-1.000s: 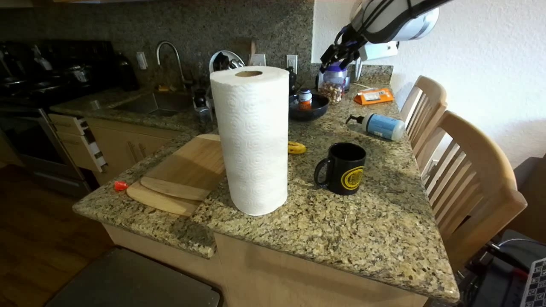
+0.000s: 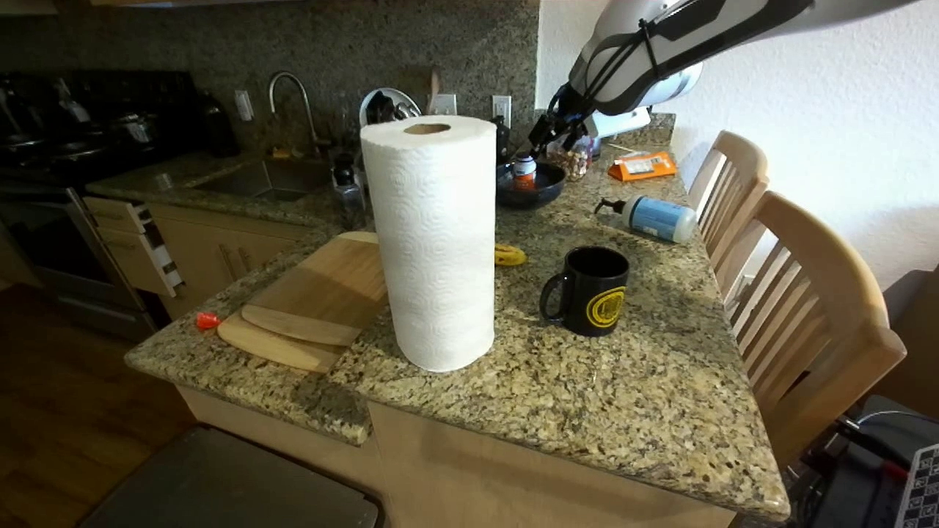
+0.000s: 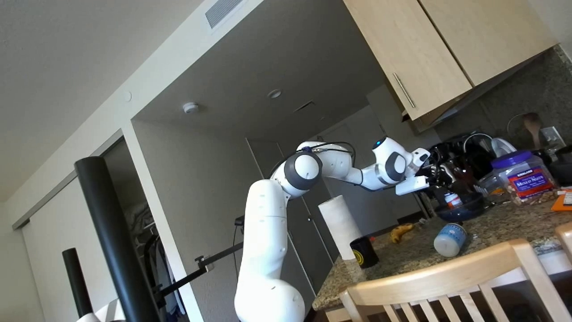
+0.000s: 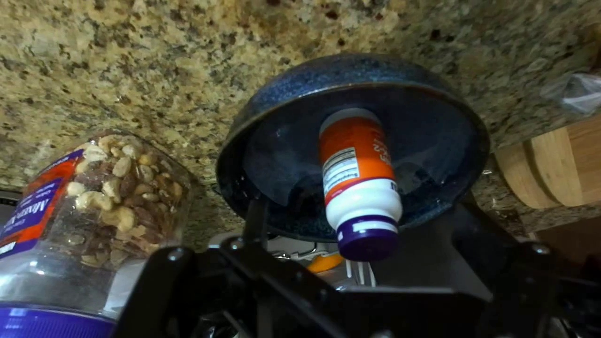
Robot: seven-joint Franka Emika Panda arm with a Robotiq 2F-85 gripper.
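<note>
An orange-and-white bottle with a purple cap stands inside a dark blue bowl in the wrist view. My gripper is open, one finger on either side of the bottle's capped end, and neither visibly touches it. In exterior view 1 the gripper hangs just above the bottle and the bowl. The second exterior view shows the same bottle in the bowl, beside the arm's end.
A jar of mixed nuts stands close beside the bowl. An orange packet, a pump bottle lying down, a black mug, a banana and a paper towel roll occupy the counter. Its near right part is bare.
My gripper has come down and to the left in exterior view 1, from in front of the nut jar to above the bowl. The bottle and bowl have stayed in place.
</note>
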